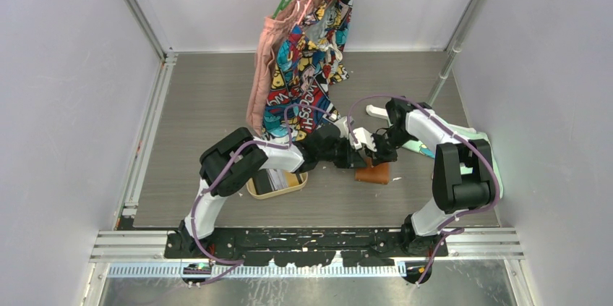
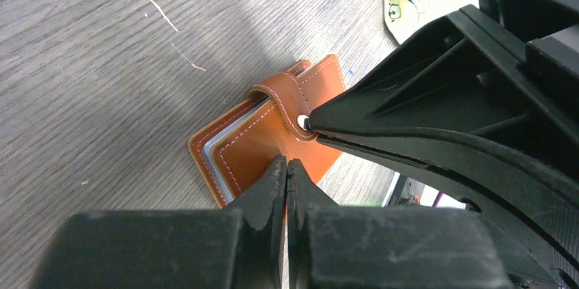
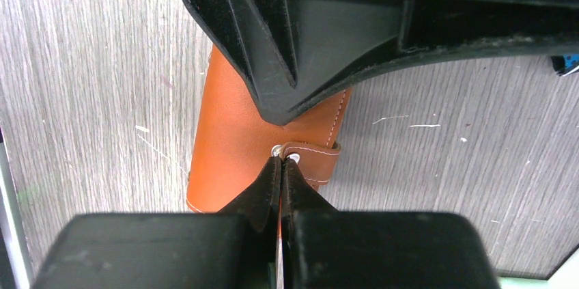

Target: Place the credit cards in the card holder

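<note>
The brown leather card holder [image 1: 372,172] lies on the table under both arms. Pale card-like edges [image 2: 237,130] show between its leather layers in the left wrist view. Its snap strap [image 2: 287,101] is folded over one edge onto the face. My right gripper is shut on the tip of that strap, beside a metal snap. My left gripper is shut with nothing showing between its fingers; its tips are at the holder's face. In the right wrist view, the left fingers [image 3: 273,108] cover part of that face.
A shallow tray [image 1: 278,192] with several cards or flat items sits under the left arm. Hanging clothes [image 1: 307,60] reach down behind the grippers. A pale green patterned cloth [image 1: 473,136] lies at the right. The table in front is clear.
</note>
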